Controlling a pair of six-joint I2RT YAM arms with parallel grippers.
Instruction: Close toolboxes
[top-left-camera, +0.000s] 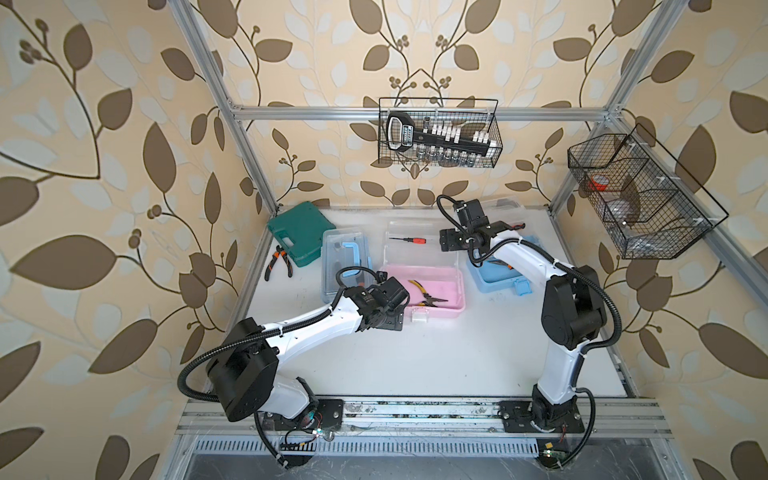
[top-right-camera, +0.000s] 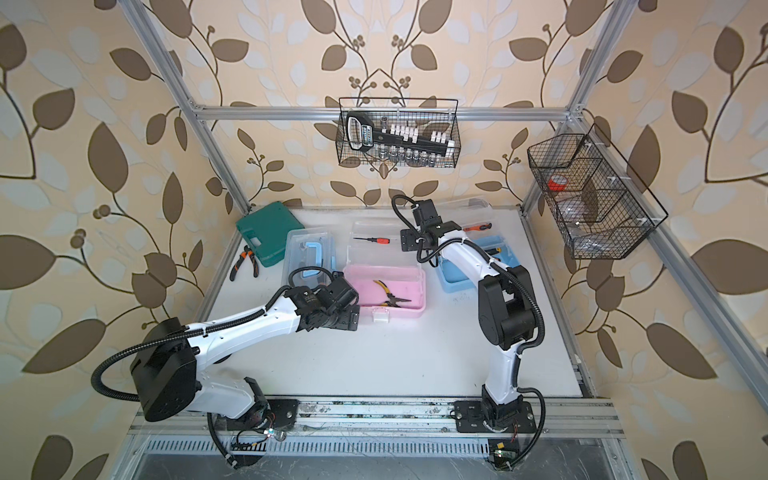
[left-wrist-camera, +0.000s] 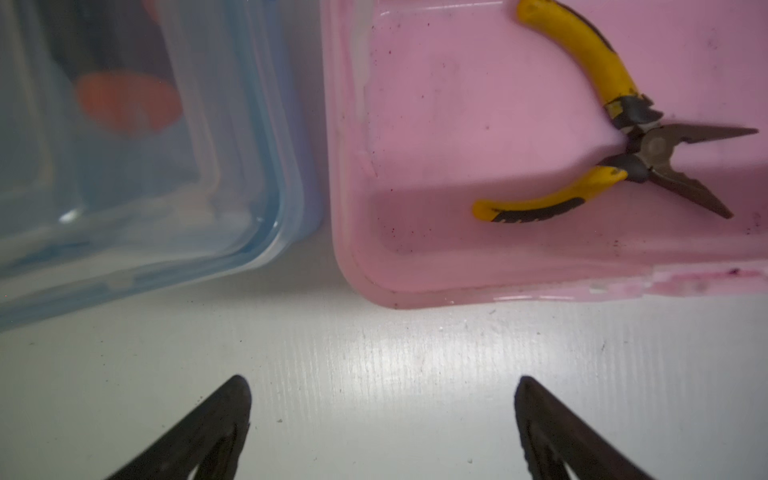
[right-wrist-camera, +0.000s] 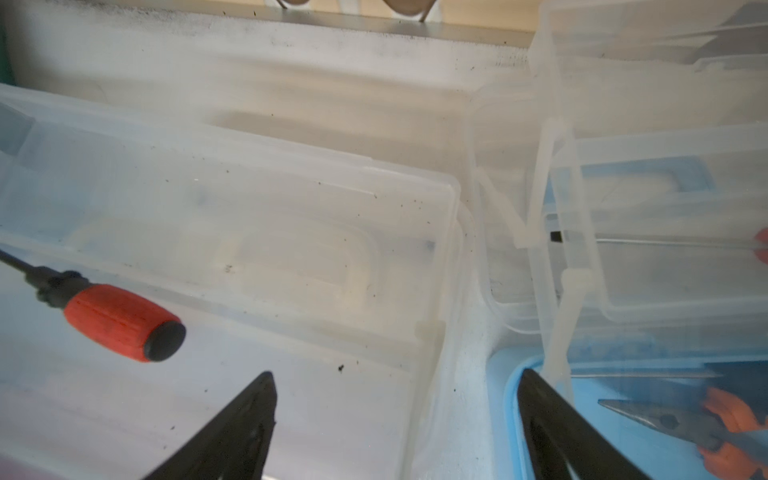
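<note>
A pink toolbox (top-right-camera: 384, 308) with yellow-handled pliers (left-wrist-camera: 576, 48) lies open, its clear lid (right-wrist-camera: 240, 240) laid back with a red screwdriver (right-wrist-camera: 120, 320) on it. To its left is a shut clear-lidded blue toolbox (top-left-camera: 336, 256). To its right a blue toolbox (top-left-camera: 496, 280) with tools is open, its clear lid (right-wrist-camera: 680, 96) raised behind it. My left gripper is open and empty over the table by the pink box's near left corner. My right gripper is part open, empty, above the junction of the two clear lids.
A green case (top-left-camera: 300, 232) and orange-handled pliers (top-left-camera: 277, 260) lie at the left. Wire baskets (top-left-camera: 440, 136) hang on the back and right. The table's front is clear.
</note>
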